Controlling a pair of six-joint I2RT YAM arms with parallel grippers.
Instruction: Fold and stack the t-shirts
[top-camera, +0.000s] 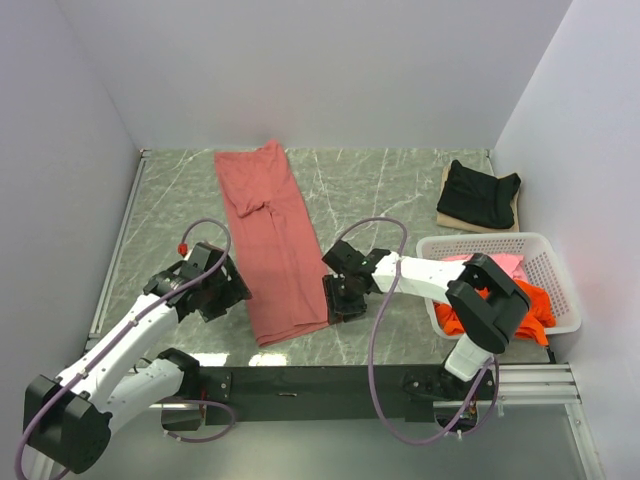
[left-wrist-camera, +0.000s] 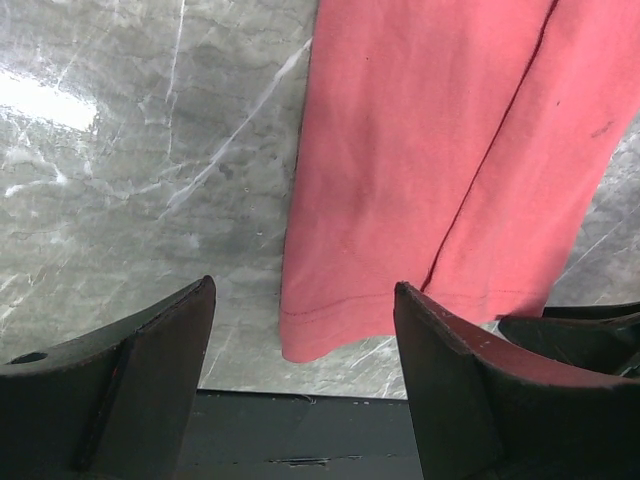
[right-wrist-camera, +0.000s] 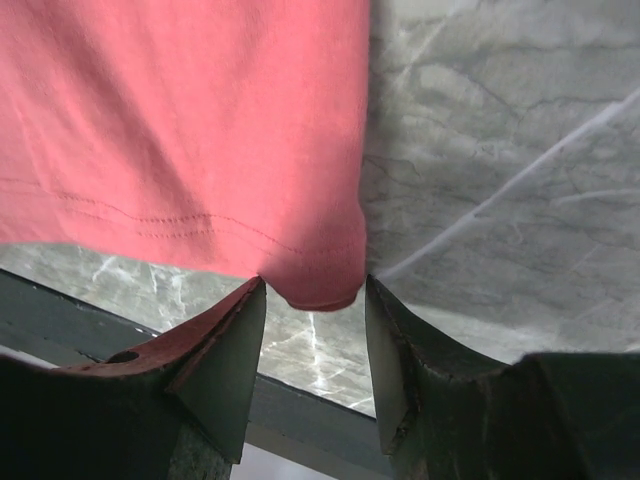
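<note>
A red T-shirt (top-camera: 272, 250), folded into a long strip, lies on the marble table with its hem toward the front edge. My left gripper is open above the hem's left side, its fingers wide apart with no cloth gripped. In the right wrist view, the hem's right corner (right-wrist-camera: 318, 265) lies between the fingertips of my right gripper. Those fingers still stand apart, about the corner's width, so I take that gripper as open. From the top, the right gripper hides that corner.
A white basket (top-camera: 548, 262) with orange shirts (top-camera: 540, 308) and a pink shirt (top-camera: 510, 264) stands at the right, partly beneath the right arm. Behind it lies a folded black shirt (top-camera: 478, 196) on a beige one (top-camera: 470, 219). Bare table flanks the red shirt.
</note>
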